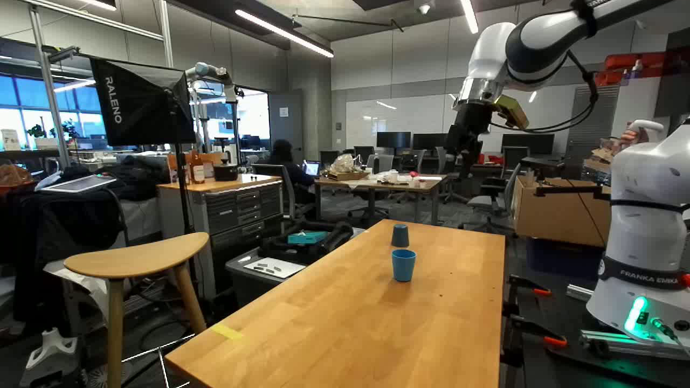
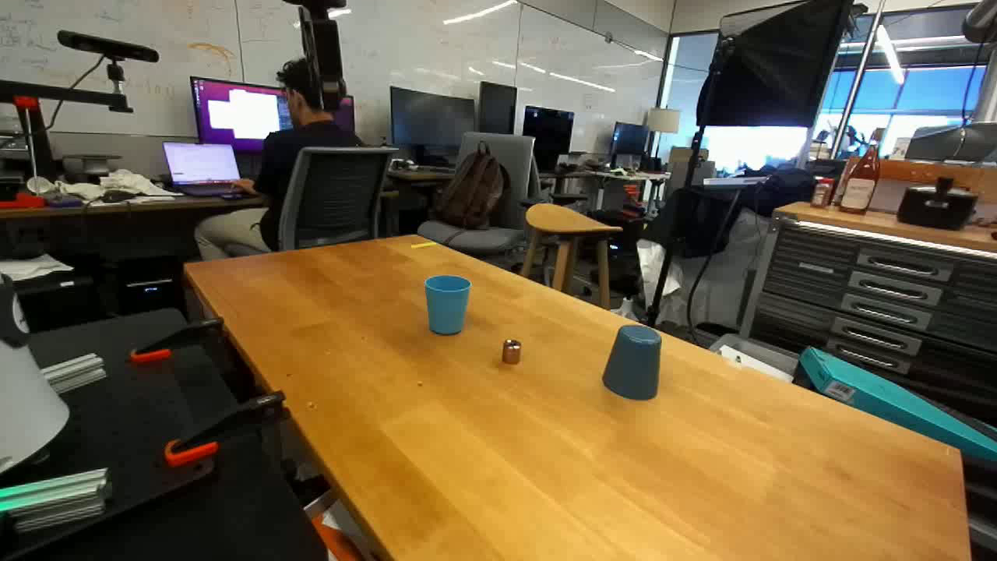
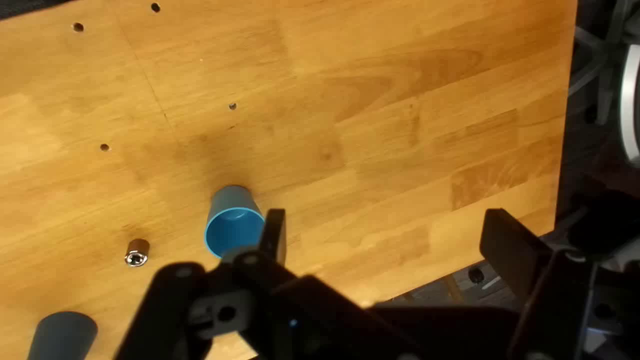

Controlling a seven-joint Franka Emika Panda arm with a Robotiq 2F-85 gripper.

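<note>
Upright on the wooden table stands a light blue cup (image 1: 404, 267) (image 2: 448, 307), its mouth facing up; from above, the cup (image 3: 226, 204) is partly covered by my left finger. A darker blue-grey cup (image 1: 400, 236) (image 2: 632, 365) rests upside down farther along, and this cup (image 3: 63, 337) is cut off at the wrist view's lower left. Between the two cups sits a small shiny metal socket (image 2: 511, 351) (image 3: 137, 252), which I cannot make out in exterior view 1. High above the table, my gripper is open, its fingers wide apart with nothing between them.
The table (image 1: 362, 330) is otherwise bare, with broad free room around the cups. Black clamps with orange ends (image 2: 192, 453) grip its robot-side edge. Beyond the opposite edge are a teal box (image 2: 888, 402) and a wooden stool (image 1: 139, 255).
</note>
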